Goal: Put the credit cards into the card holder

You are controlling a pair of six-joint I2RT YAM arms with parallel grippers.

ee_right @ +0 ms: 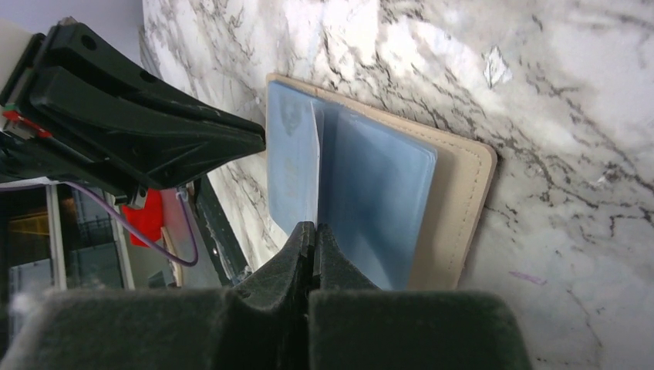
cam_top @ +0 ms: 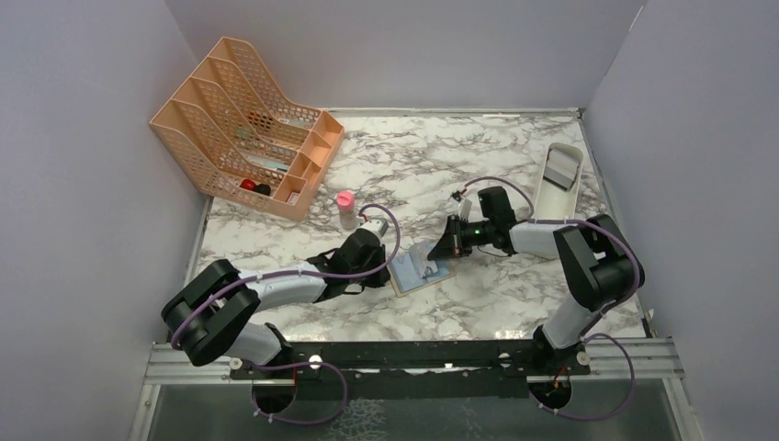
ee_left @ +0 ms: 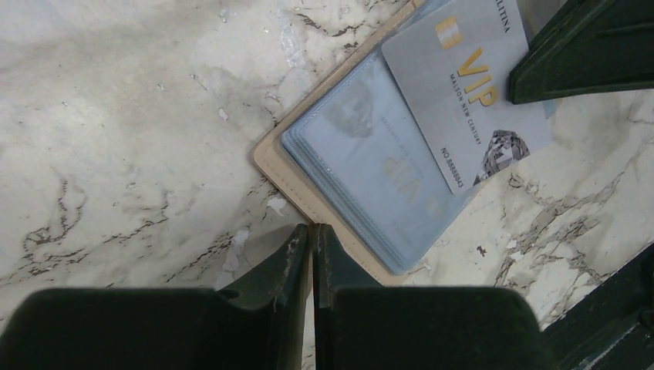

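Note:
The card holder (cam_top: pixel 404 278) lies on the marble table, spread flat, with a beige cover and pale blue sleeves. A silver VIP card (ee_left: pixel 470 85) is tilted across the sleeves in the left wrist view. My right gripper is shut on this card, which appears nearly edge-on in the right wrist view. Another card shows faintly inside a clear sleeve (ee_left: pixel 397 185). At the holder's beige edge my left gripper has its fingers almost together, with a thin beige strip between them. Whether the silver card's far edge is inside a sleeve cannot be told.
An orange rack (cam_top: pixel 317 152) with small items stands at the back left. Behind my left gripper is a pink-capped bottle (cam_top: pixel 345 200). A white tray (cam_top: pixel 554 202) with a grey box sits at the right. The table's back middle is clear.

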